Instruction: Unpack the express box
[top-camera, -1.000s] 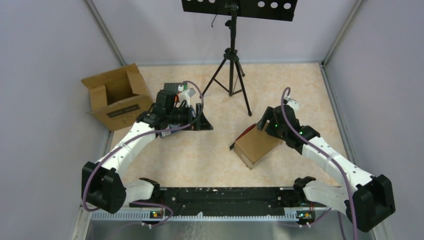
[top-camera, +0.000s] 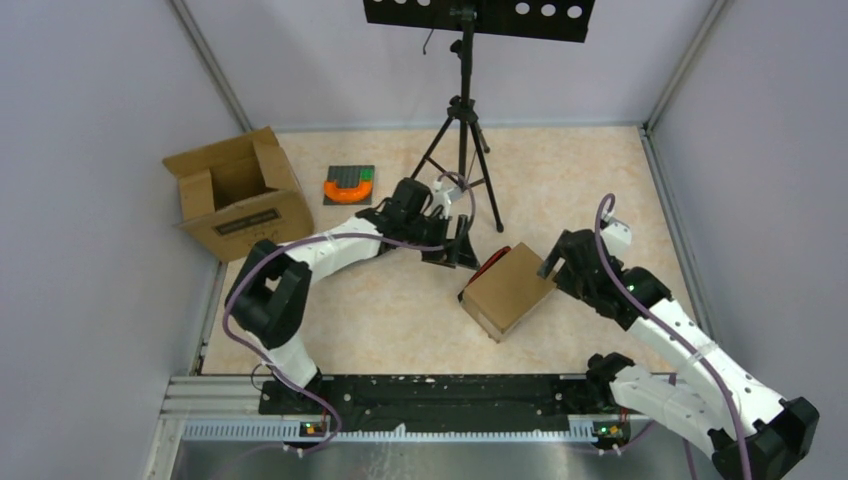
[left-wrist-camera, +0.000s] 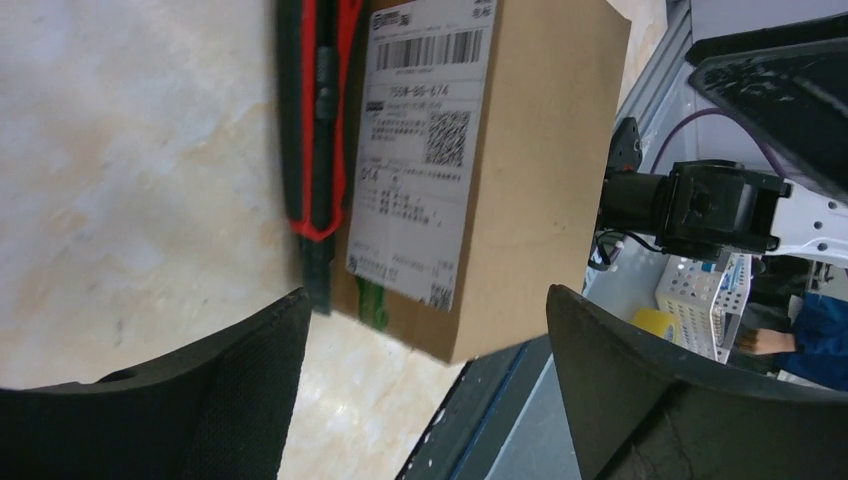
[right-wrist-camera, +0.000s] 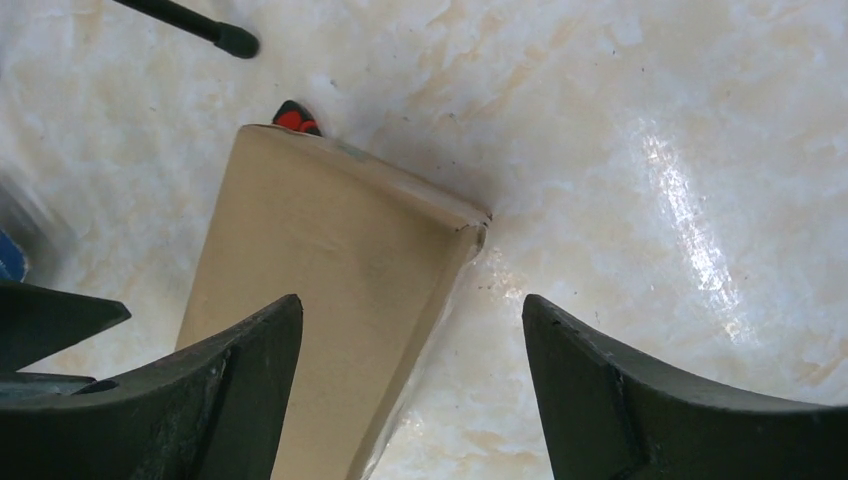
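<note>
A closed brown cardboard box (top-camera: 512, 285) lies at an angle on the table, right of centre. In the left wrist view its side carries a white shipping label (left-wrist-camera: 420, 150). A red and black tool (left-wrist-camera: 320, 120) stands against that labelled side. My left gripper (top-camera: 464, 252) hovers just left of the box, its fingers (left-wrist-camera: 215, 375) spread with nothing held. At the box's right edge is my right gripper (top-camera: 550, 275), open as well; one box corner shows between its fingers in the right wrist view, and whether they touch it I cannot tell.
An open, empty-looking carton (top-camera: 250, 215) stands at the back left. Beside it an orange tool (top-camera: 348, 192) rests on a dark pad. A black tripod (top-camera: 465, 110) stands behind the box. Free table lies in front and at the back right.
My left gripper has moved right, up to the box. The right gripper has shifted right and toward the front, to the box's right edge. The box slid slightly left earlier.
</note>
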